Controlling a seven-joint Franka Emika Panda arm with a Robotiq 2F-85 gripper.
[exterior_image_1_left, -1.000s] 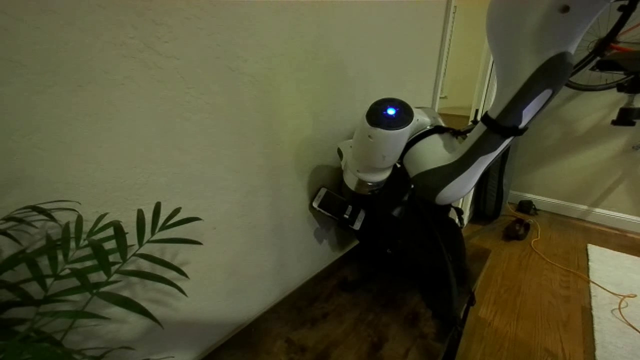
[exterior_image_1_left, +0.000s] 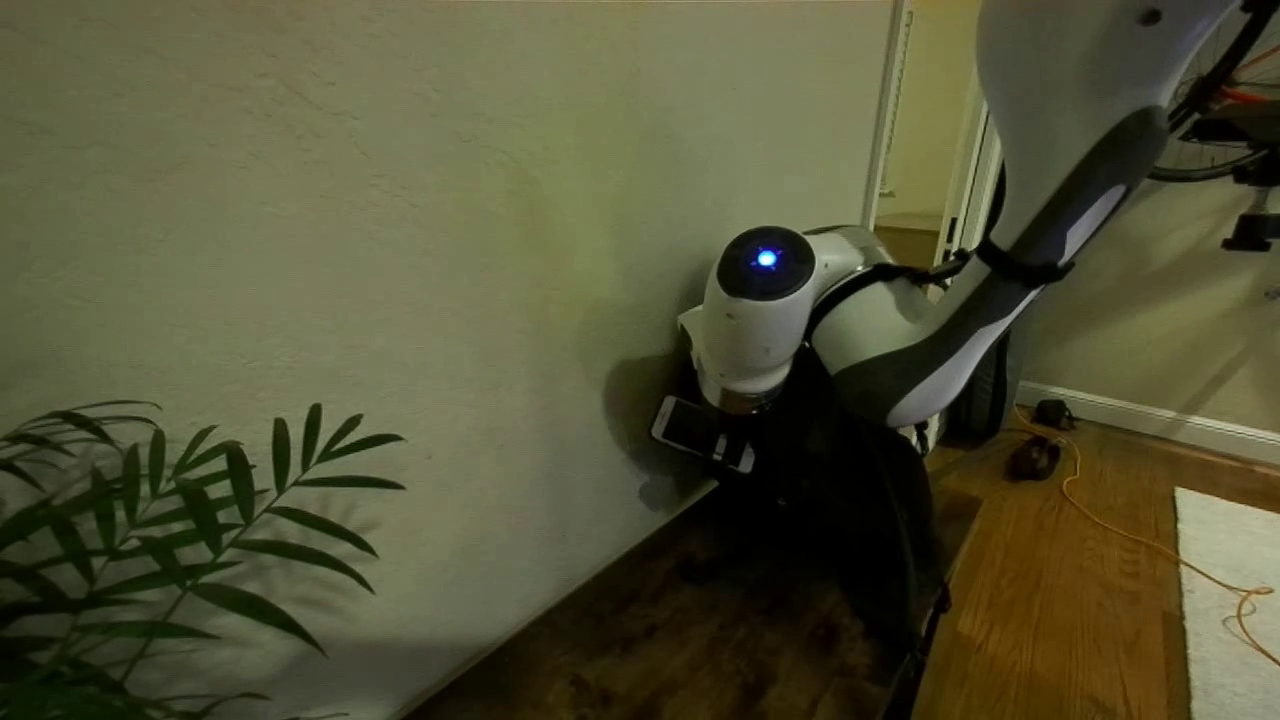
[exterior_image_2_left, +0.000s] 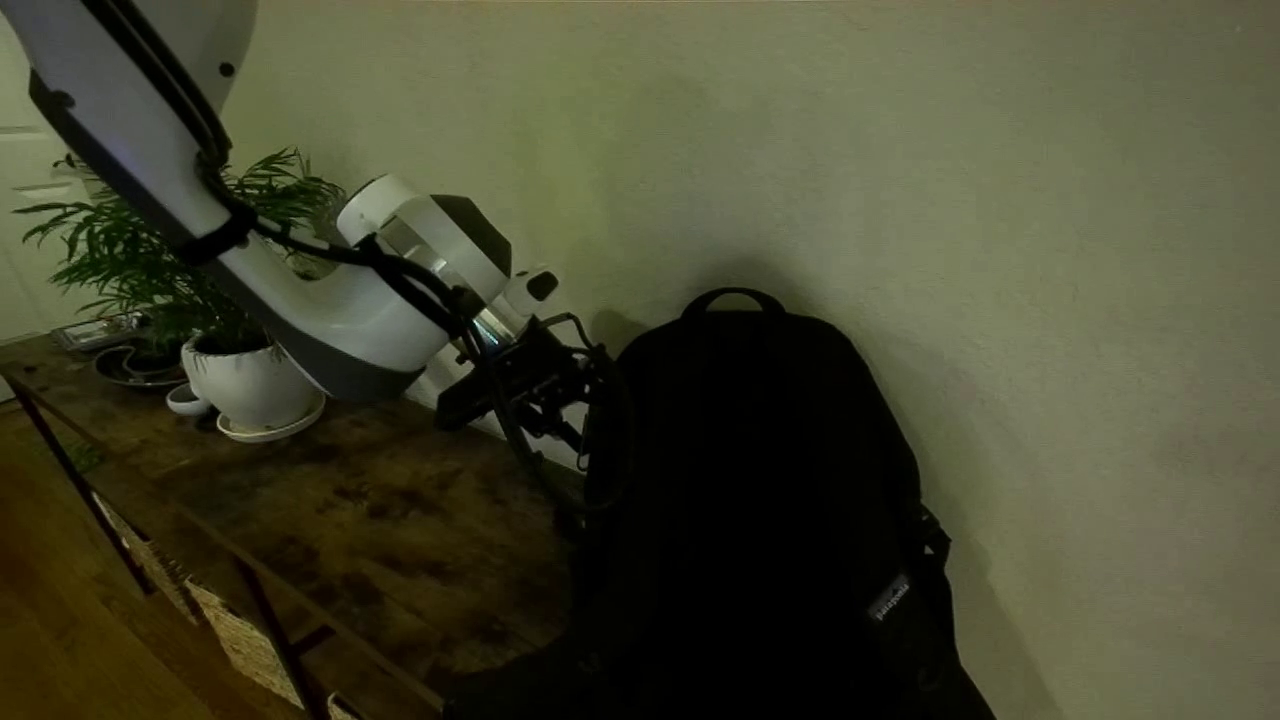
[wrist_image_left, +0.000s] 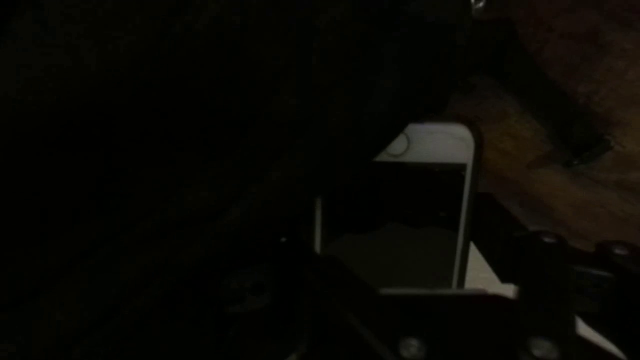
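A phone (exterior_image_1_left: 689, 424) with a white frame and dark screen sticks out to the left of my arm's end in exterior view 1, away from the table. My gripper is shut on the phone (wrist_image_left: 435, 143), its dark fingers on either side of it in the wrist view. A black backpack (exterior_image_2_left: 768, 516) stands upright against the wall, with my gripper close to its left side in exterior view 2. In the wrist view, dark fabric covers one corner of the phone. The backpack's opening is too dark to make out.
The wall (exterior_image_1_left: 360, 264) rises close behind the arm. On the brown table (exterior_image_2_left: 396, 540) a white pot (exterior_image_2_left: 258, 384) with a leafy plant (exterior_image_2_left: 132, 258) stands at the far end. Between pot and backpack the tabletop is clear.
In exterior view 1, my wrist has sunk lower. The phone has moved with it, a little right and down, toward the backpack.
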